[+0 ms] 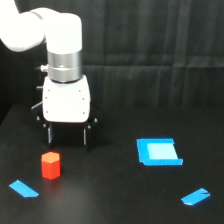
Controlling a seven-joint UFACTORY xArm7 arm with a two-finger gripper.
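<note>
A small red-orange hexagonal block rests on the black table at the left. My gripper points down, appearing above and behind the block and a little to its right. Its two dark fingers stand wide apart, and I see nothing between them. Over on the right lies a white square edged with blue tape, with nothing on it.
One blue tape strip is stuck to the table at the front left, another tape strip at the front right. The table between the block and the white square is clear. A black curtain hangs behind.
</note>
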